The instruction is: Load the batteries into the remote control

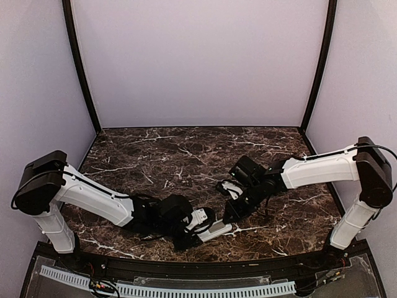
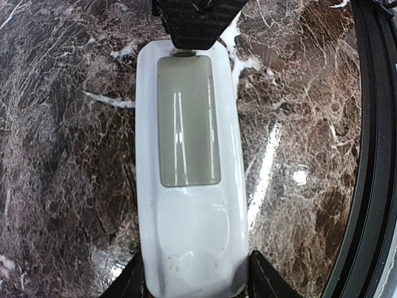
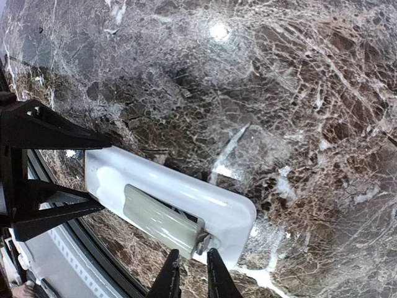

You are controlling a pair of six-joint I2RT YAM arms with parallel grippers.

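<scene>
The white remote control (image 2: 195, 242) lies back side up over the dark table, my left gripper shut across one end of it. A grey panel (image 2: 188, 124) sits in its long recess. From the right wrist view, that panel (image 3: 162, 218) has a dark gap along one side, and a metal contact (image 3: 203, 242) shows at its end. My right gripper is slightly open at the contact end, its fingertips close over the remote (image 3: 232, 217) with no object seen between them. Whatever lies under the panel is hidden.
The marbled table (image 1: 167, 155) is bare behind the arms. Close in front of the remote runs the dark table edge (image 1: 205, 268), with a white slotted rail (image 1: 205, 290) beyond it. Both grippers are close together over the remote.
</scene>
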